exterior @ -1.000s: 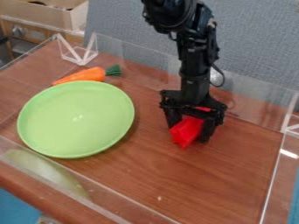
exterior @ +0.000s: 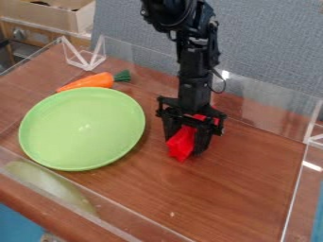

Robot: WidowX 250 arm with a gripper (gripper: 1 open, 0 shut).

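Observation:
The black gripper (exterior: 190,130) reaches down from the top centre and is shut on a red object (exterior: 182,145) at the wooden table's middle right, just right of a green plate (exterior: 82,129). The fingers partly cover the red object, so its shape is unclear.
An orange toy carrot (exterior: 89,82) lies behind the plate, near a white wire piece (exterior: 85,59). A pale reflection of the plate shows in the clear wall at the front left. Clear low walls edge the table (exterior: 214,198); its front right is free. A box (exterior: 44,14) stands at the back left.
The gripper and the red object have moved left toward the plate and slightly up in the view over the last second.

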